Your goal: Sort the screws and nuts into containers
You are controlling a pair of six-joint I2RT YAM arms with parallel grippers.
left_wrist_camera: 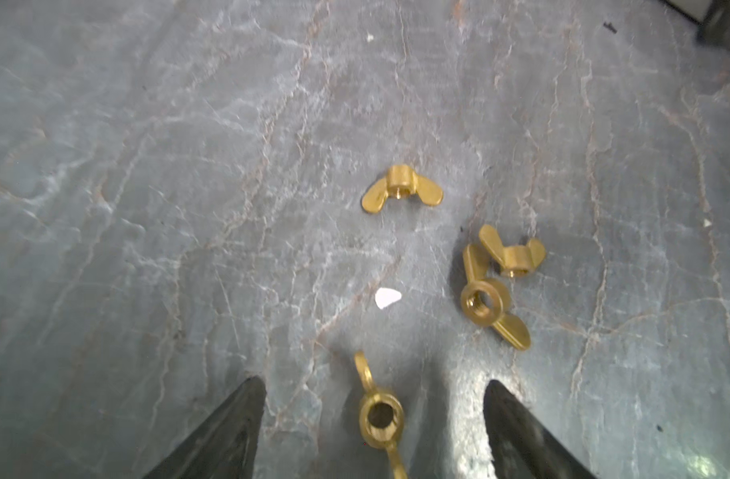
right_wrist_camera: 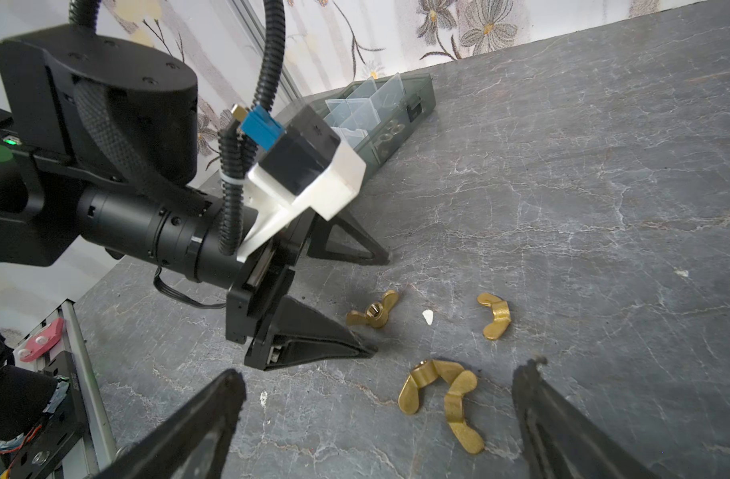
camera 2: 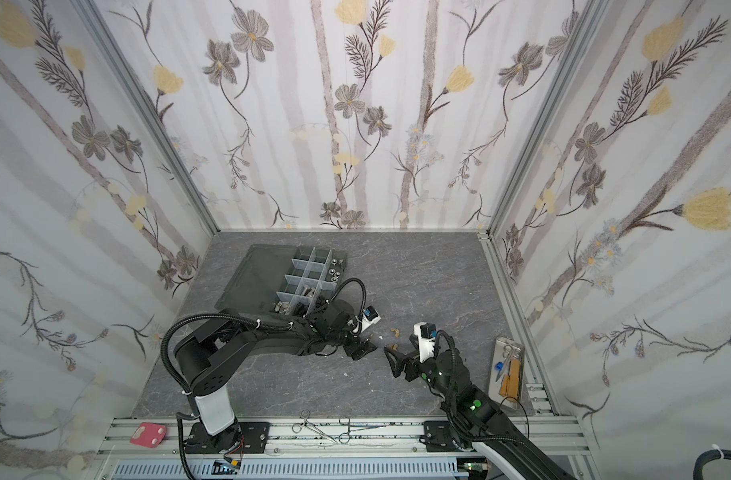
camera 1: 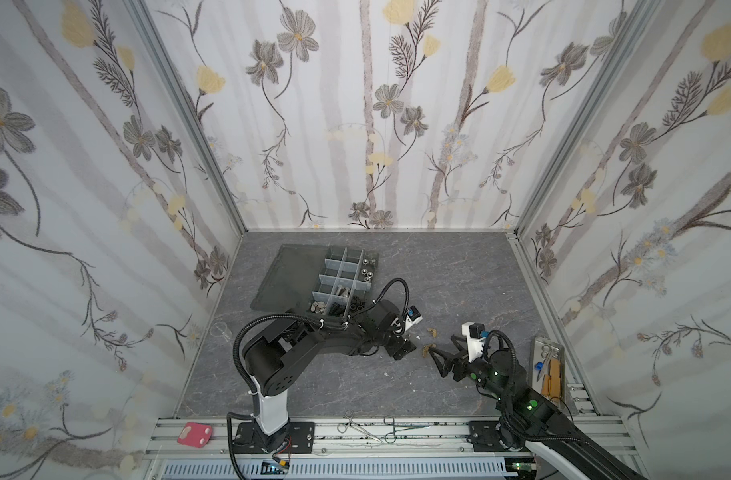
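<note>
Several brass wing nuts lie loose on the grey table. In the left wrist view, the nearest wing nut [left_wrist_camera: 381, 416] lies between the spread fingers of my left gripper. Beyond it are a lone wing nut [left_wrist_camera: 401, 188] and two close together. My right gripper is open, with the paired wing nuts [right_wrist_camera: 454, 411] just ahead of its fingers and nothing in its grip. A compartmented box [camera 1: 339, 276] with metal pieces in several cells stands at the back left, partly behind my left arm.
A small white chip [left_wrist_camera: 387, 297] lies among the wing nuts. At the right edge sits a metal tray [camera 1: 547, 364] with tools. Scissors-like tools [camera 1: 381, 432] lie along the front rail. The back right of the table is clear.
</note>
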